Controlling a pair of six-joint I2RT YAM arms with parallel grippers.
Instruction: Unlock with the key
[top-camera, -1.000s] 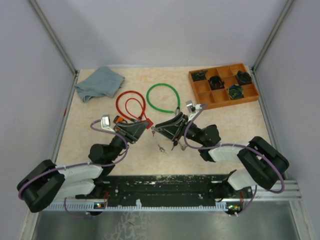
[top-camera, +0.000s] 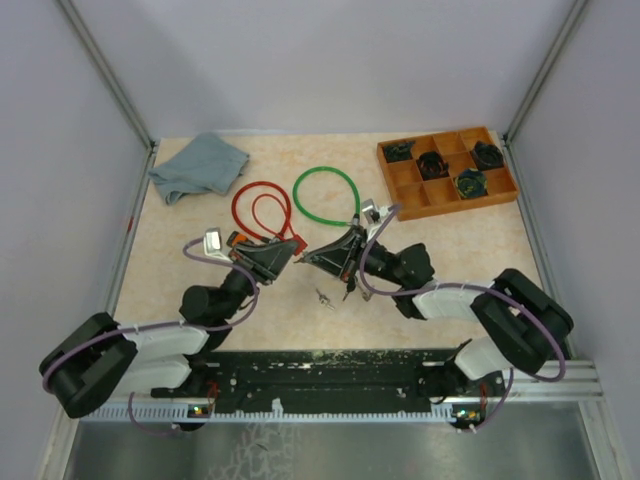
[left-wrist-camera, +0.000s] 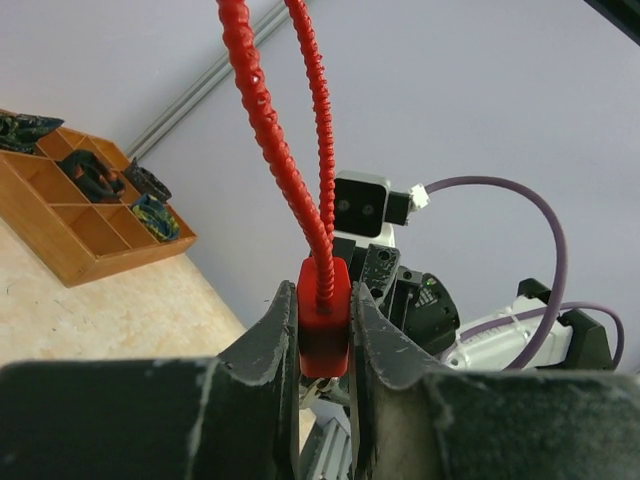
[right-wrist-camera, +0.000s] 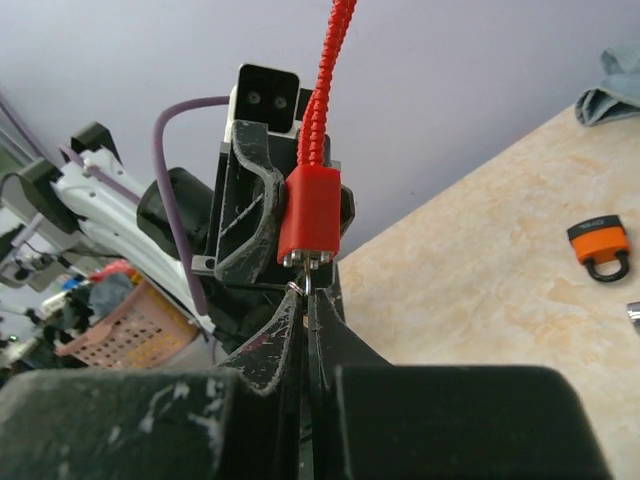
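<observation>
A red lock body (left-wrist-camera: 323, 345) with a red braided cable sits between the fingers of my left gripper (top-camera: 285, 250), which is shut on it. In the right wrist view, the lock's underside faces my right gripper. A thin metal key with a small ring (right-wrist-camera: 296, 288) shows between the lock and the right fingertips, lined up with the lock's lower face. Whether its blade is inside the lock I cannot tell. The right fingers are shut with their tips at the key; any grip on it is hidden.
An orange padlock (right-wrist-camera: 600, 243) lies on the table. At the back right stands an orange compartment tray (top-camera: 405, 188) with coiled cables. A green cable loop (top-camera: 325, 168) and a blue-grey cloth (top-camera: 200, 168) lie at the back. Small metal keys (top-camera: 325, 299) rest near the middle.
My right gripper has shifted slightly left, closing the gap to the red lock. The left gripper and the lock have hardly moved.
</observation>
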